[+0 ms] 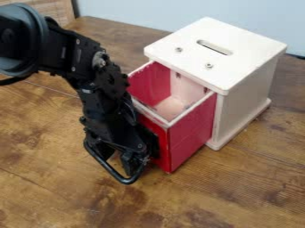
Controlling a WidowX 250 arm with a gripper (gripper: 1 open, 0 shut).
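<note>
A white wooden box [244,93] with a slot in its top stands on the table, its red drawer [191,134] pulled out toward the front left. The drawer looks empty, with a pale floor inside. My black gripper [125,156] is low at the drawer's left front, against or very close to it. The fingertips are dark and partly hidden by the gripper body, so whether it is open or shut cannot be seen.
The wooden table [60,187] is clear at the front and left. A pale wall is behind the table at the back.
</note>
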